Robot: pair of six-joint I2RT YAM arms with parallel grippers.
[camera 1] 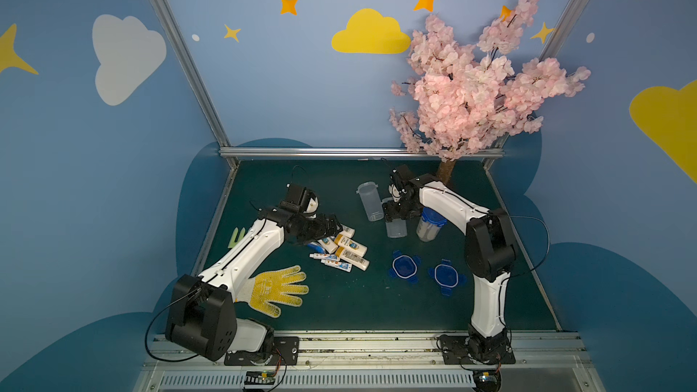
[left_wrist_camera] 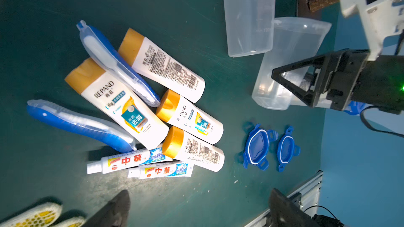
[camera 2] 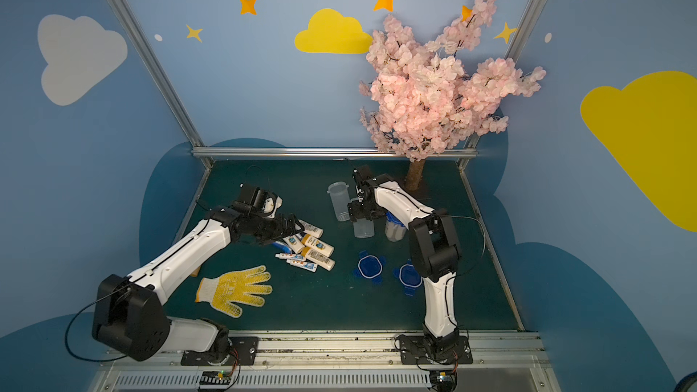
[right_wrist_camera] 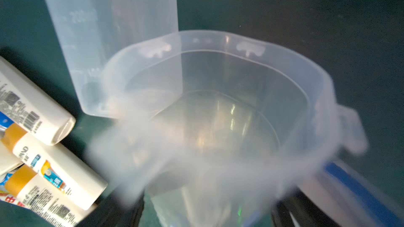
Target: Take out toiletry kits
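My left gripper [camera 1: 332, 228] stands open above the toiletries, with nothing between its fingers. In the left wrist view lie several white bottles with orange caps, one a shampoo bottle [left_wrist_camera: 126, 108], two blue toothbrush cases [left_wrist_camera: 77, 124] and two toothpaste tubes [left_wrist_camera: 130, 159]. My right gripper [camera 1: 394, 210] is open at a clear container [right_wrist_camera: 227, 113], whose blurred near rim fills the lower right wrist view between the fingers. Contact there cannot be told. Beside it to the left lies another clear container [camera 1: 371, 201] on its side.
A lidded container [camera 1: 428, 228] with contents stands under the right forearm. Two blue lids [camera 1: 403, 266] lie on the front table. A yellow glove [camera 1: 276, 290] rests at the front left, and a blossom tree [camera 1: 464, 94] rises behind. The front middle is bare.
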